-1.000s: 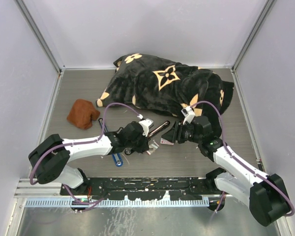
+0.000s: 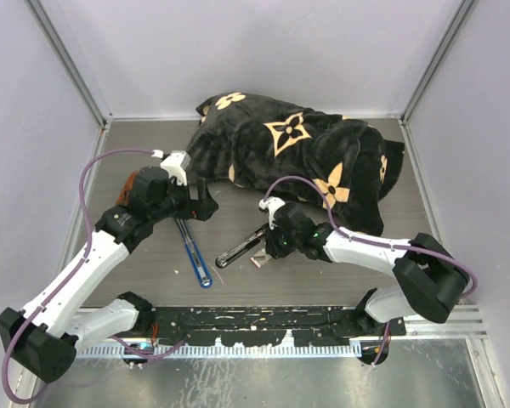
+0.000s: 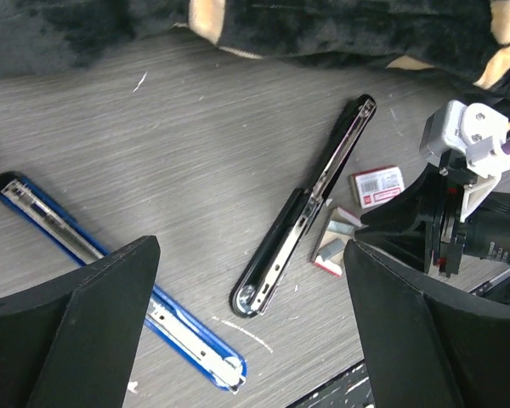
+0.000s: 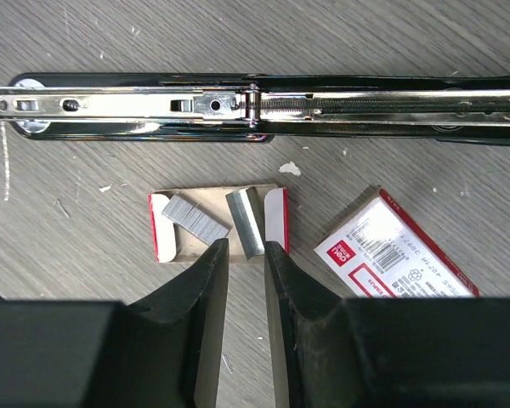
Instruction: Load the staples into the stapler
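Observation:
The black stapler [image 3: 302, 212] lies opened flat on the table, its metal channel [image 4: 340, 107] facing up; I see no staples in it. Below it in the right wrist view is a small open box tray [image 4: 212, 201] holding two short staple strips, one grey at left [image 4: 194, 218] and one shinier at right [image 4: 247, 223]. My right gripper hovers over the tray's near edge, its fingers part open and the fingertips close to the shinier strip, with nothing visibly held. My left gripper is wide open and empty, left of the stapler.
A white and red staple box [image 4: 397, 253] lies right of the tray. A blue stapler [image 3: 127, 272], also opened flat, lies further left. A dark patterned blanket [image 2: 297, 153] covers the back. A brown cloth [image 2: 126, 188] sits behind the left arm.
My left arm has swung away from the tray to the left and back. The right gripper has moved left from near the staple box to above the tray.

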